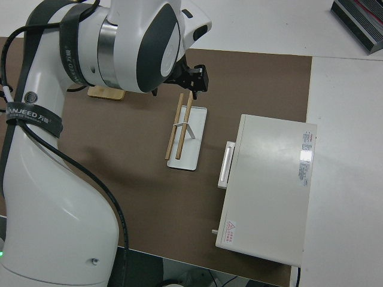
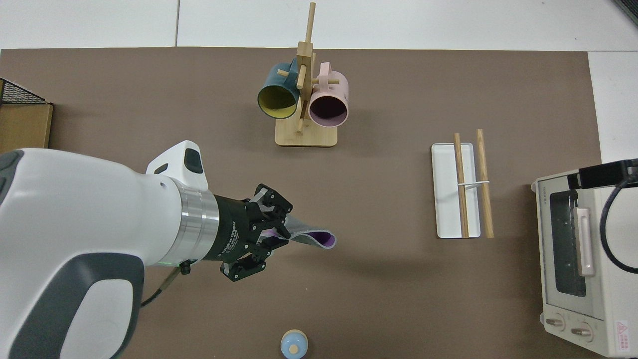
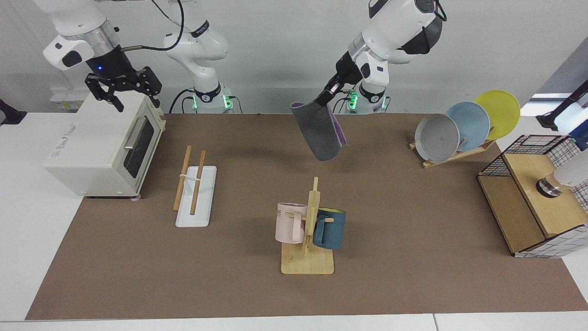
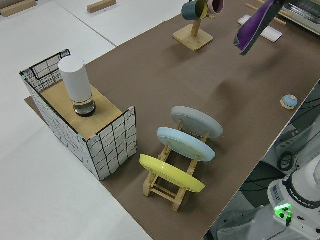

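Note:
My left gripper [image 3: 326, 94] is shut on a grey-and-purple cloth pad [image 3: 315, 132], which hangs in the air over the mat, below its fingers; the top view shows it as a folded piece [image 2: 314, 236]. My right gripper [image 3: 124, 88] is above the white toaster oven [image 3: 93, 149] at the side of the mat, empty as far as shows; how far its fingers stand apart is unclear.
A wooden mug tree [image 2: 306, 134] holds blue and pink mugs. A white board [image 2: 443, 191] with two wooden sticks lies near the oven. A rack of three plates [image 4: 170, 172], a wire shelf [image 4: 100, 115] and a small blue ball [image 2: 293, 343] are also around.

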